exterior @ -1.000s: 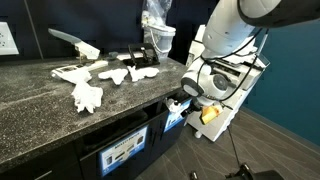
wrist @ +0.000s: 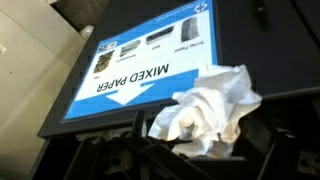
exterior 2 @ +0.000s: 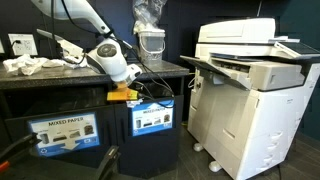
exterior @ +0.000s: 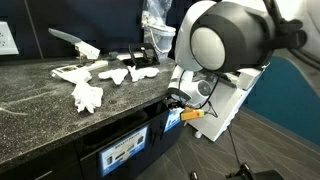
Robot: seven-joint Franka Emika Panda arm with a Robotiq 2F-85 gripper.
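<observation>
In the wrist view, a crumpled white paper lies in front of my open gripper, at the edge of the dark bin opening below the mixed paper label. The fingers stand to either side of the paper; whether they touch it cannot be told. In exterior view 1 the gripper is at the cabinet front, near the right-hand bin, and is too small to read. More crumpled white paper lies on the dark counter.
A second bin opening with its own mixed paper label is to the left. A white container stands at the counter's back. The large printer is on the right, with clear floor before it.
The arm has moved left and closer to the cabinet front, with the gripper end now by the bin opening. The papers on the counter have not moved.
</observation>
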